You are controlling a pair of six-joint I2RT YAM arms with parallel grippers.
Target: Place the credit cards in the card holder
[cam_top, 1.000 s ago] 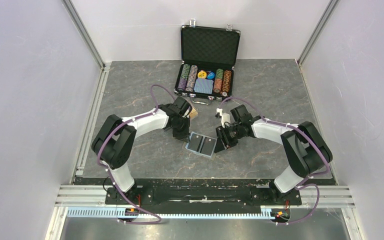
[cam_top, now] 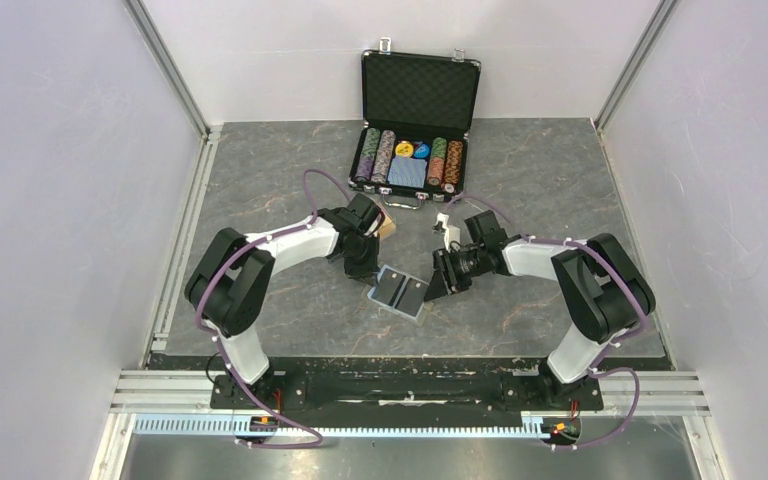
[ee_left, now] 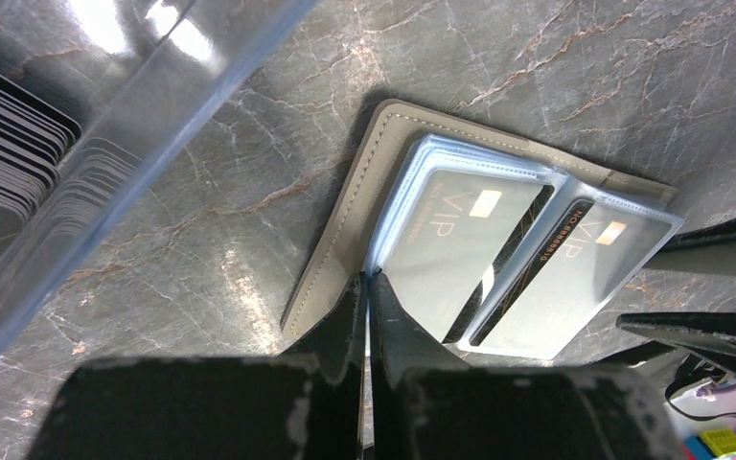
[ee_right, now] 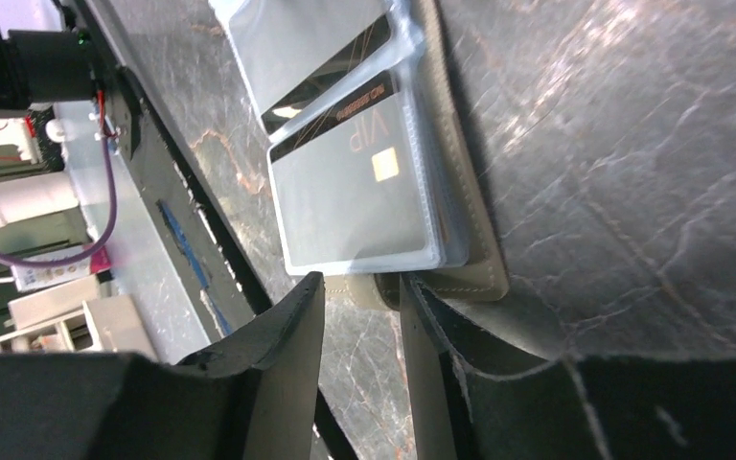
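Note:
A beige card holder (ee_left: 350, 225) lies opened on the table, and its clear sleeves hold two cards marked VIP (ee_left: 455, 235). My left gripper is shut on the edge of the clear sleeves at one end. At the opposite end stands my right gripper, part open, its fingertips close to the sleeve edge. The holder's cover edge (ee_right: 381, 290) shows in the gap between them; whether they touch it cannot be told. From above, the holder (cam_top: 400, 291) sits between both grippers.
A clear box (ee_left: 153, 182) with a stack of cards (ee_left: 10, 139) stands near the left gripper. Behind, an open black case (cam_top: 420, 95) holds poker chips (cam_top: 383, 157). In front of the holder the table is free.
My right gripper shifted slightly to the left. The holder has turned a little, its right end now nearer the front. The left gripper stays nearly in place.

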